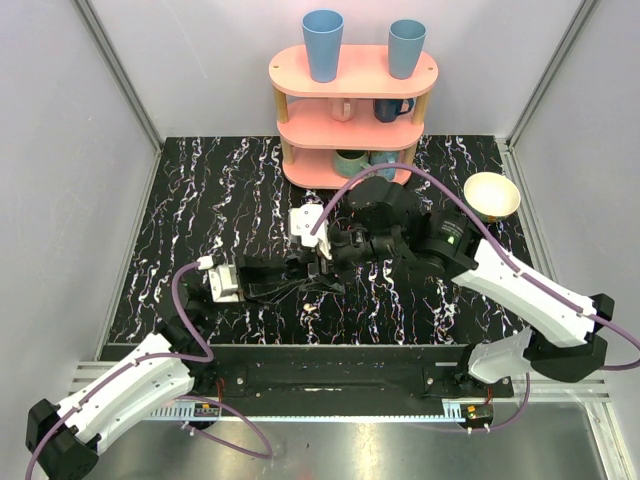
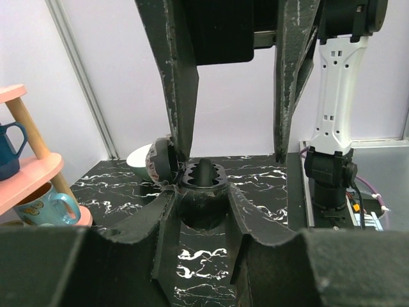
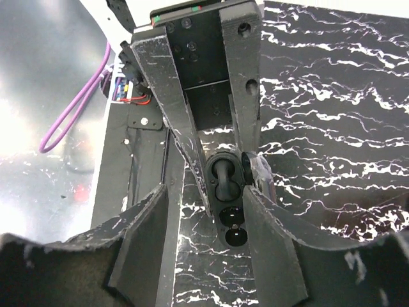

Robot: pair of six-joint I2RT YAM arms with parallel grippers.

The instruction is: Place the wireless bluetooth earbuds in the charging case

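Note:
Both grippers meet above the table's middle in the top view. My left gripper is shut on the black charging case [image 2: 203, 214], which has an oval top. In the right wrist view the case [image 3: 228, 224] shows one black earbud [image 3: 223, 182] lying in its upper recess, while two round recesses beside it look empty. The lid [image 3: 259, 176], wrapped in clear film, stands open along one side. My right gripper is open above the case, apart from it, with nothing between its fingers; its fingers [image 2: 182, 109] come down above the case in the left wrist view.
A pink shelf [image 1: 345, 124] with several cups stands at the back, and a pale bowl [image 1: 492, 196] sits at the back right. Black marbled table surface [image 1: 200, 190] lies clear at the back left.

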